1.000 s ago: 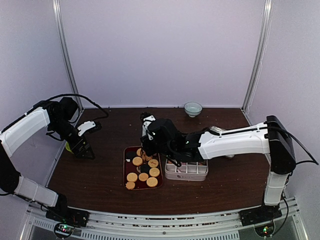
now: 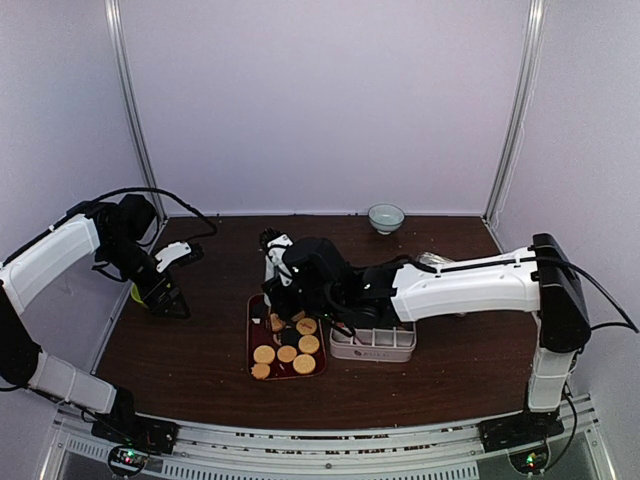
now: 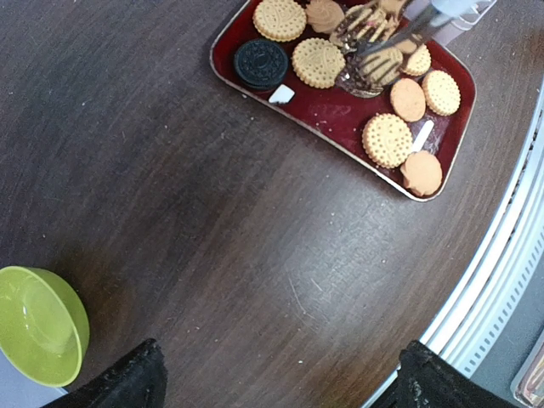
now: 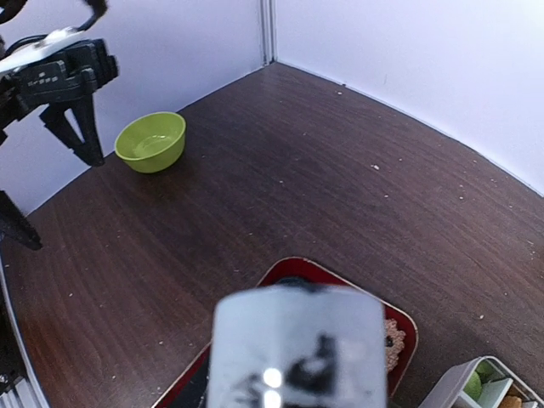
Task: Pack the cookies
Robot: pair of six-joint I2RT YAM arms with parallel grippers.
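A red tray (image 2: 275, 372) holds several round cookies, pale ones and dark ones, among them a dark sandwich cookie (image 3: 260, 64) and a pale dotted cookie (image 3: 387, 139). My right gripper (image 2: 275, 300) hangs over the tray's back part; its fingers are hidden by the arm from above and by blurred, shiny metal tongs in the right wrist view. A white compartment box (image 2: 372, 350) stands right of the tray, with green and orange items showing (image 4: 473, 384). My left gripper stands open at the left, away from the tray, with nothing between its fingers.
A green bowl (image 4: 150, 146) sits at the left edge near my left gripper. A pale bowl (image 2: 386, 218) stands at the back right, with a silvery object partly behind the right arm. The wood table is clear at the back left and in front.
My right gripper has shifted slightly left and toward the front over the tray. The left arm has not moved.
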